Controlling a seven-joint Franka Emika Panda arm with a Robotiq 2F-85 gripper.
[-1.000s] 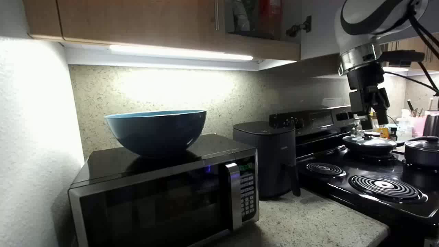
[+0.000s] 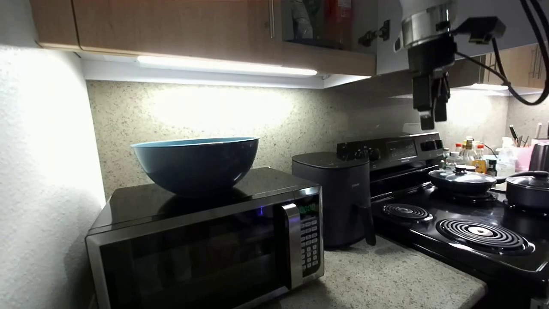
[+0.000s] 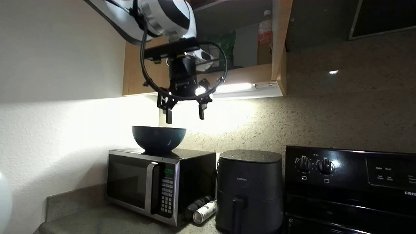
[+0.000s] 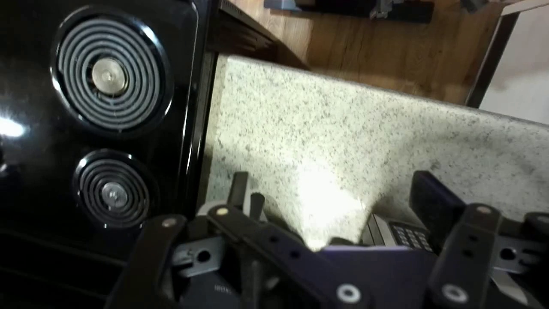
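Observation:
My gripper (image 3: pixel 185 117) stands open in mid-air, its two fingers well apart and nothing between them. In exterior view 1 it shows side-on at the upper right, higher than the air fryer. A large bowl (image 2: pixel 198 167), dark blue outside and light blue inside, rests upright on top of the black and silver microwave (image 2: pixel 206 252). The bowl's inside is mostly hidden from both exterior views. Looking down in the wrist view, the fingers (image 4: pixel 237 190) spread above the speckled counter (image 4: pixel 319 123), with the microwave's keypad at the lower right.
A black air fryer (image 3: pixel 249 191) stands between microwave and stove (image 2: pixel 463 226). Covered pans (image 2: pixel 462 180) sit at the back of the stove. Overhead, the wooden cabinet (image 3: pixel 243 74) is open, with a bottle (image 3: pixel 265 37) inside. A can (image 3: pixel 204 212) lies beside the microwave. The front counter is clear.
In exterior view 1 the arm and gripper have risen and shifted left, and the gripper now points more straight down. The bowl, microwave and air fryer have stayed put.

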